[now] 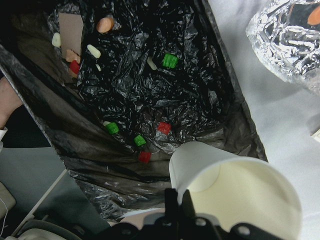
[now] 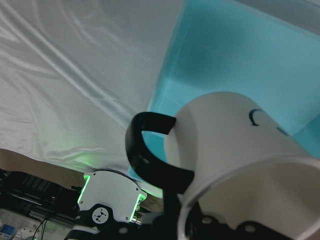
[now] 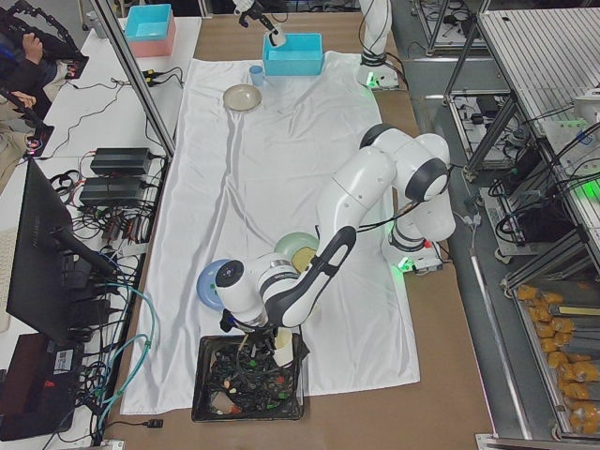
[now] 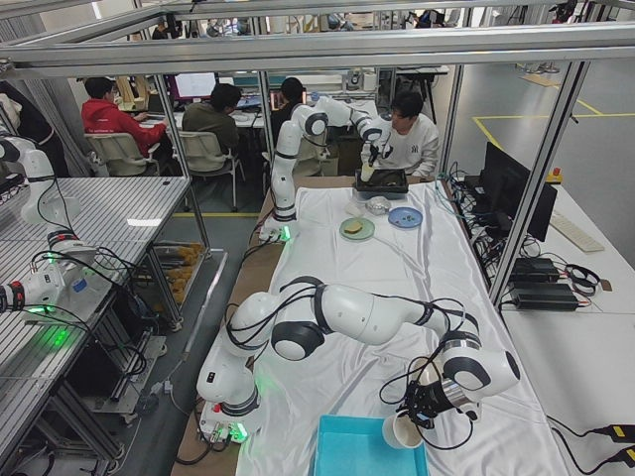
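My left gripper (image 3: pixel 267 339) holds a cream cup (image 1: pixel 245 195), shut on its rim, over a black bag-lined bin (image 3: pixel 211 408) with small red and green bits. In the right wrist view, my right gripper (image 4: pixel 422 407) is shut on a white mug (image 2: pixel 225 130) with a black handle, held over a turquoise bin (image 4: pixel 347 446).
A blue plate (image 4: pixel 405 216), a green plate (image 4: pixel 357 228) with yellow food and crumpled foil (image 1: pixel 280 45) lie near the black bin. At the far end stand a beige bowl (image 3: pixel 242 97) and a blue cup (image 3: pixel 256 75). The cloth's middle is clear.
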